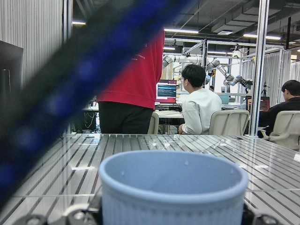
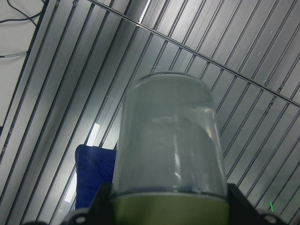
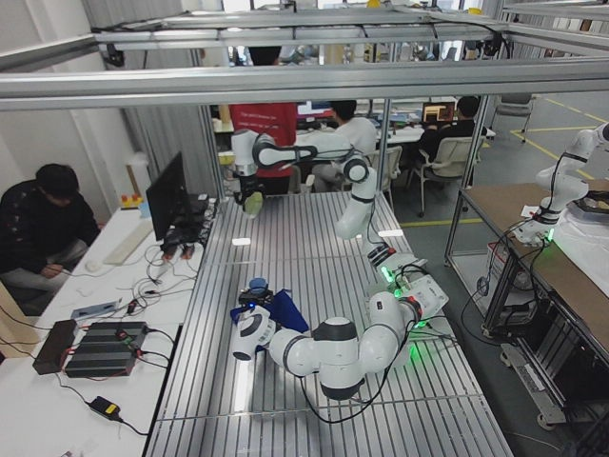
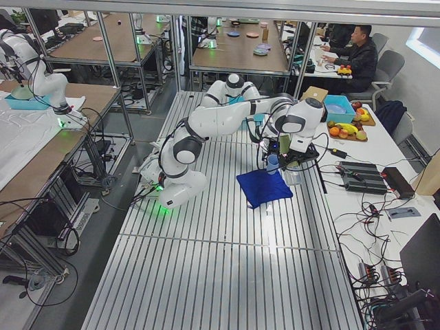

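Note:
My left gripper (image 3: 255, 299) is shut on a light blue ribbed cup (image 1: 173, 197), held upright over a dark blue cloth (image 4: 265, 187) on the slatted table. A blurred dark blue band crosses the top left of the left wrist view. At the far end in the camera left view, my right gripper (image 3: 249, 188) is shut on a yellow-green object (image 3: 253, 204), which looks like a tall smooth container with a greyish translucent body (image 2: 168, 140) in the right wrist view.
The slatted table (image 3: 228, 400) is mostly clear. Along one side, a white desk (image 3: 57, 419) holds a monitor, black boxes, cables, a fruit board (image 4: 347, 134) and a blue bin (image 4: 338, 106). A seated person is beside it.

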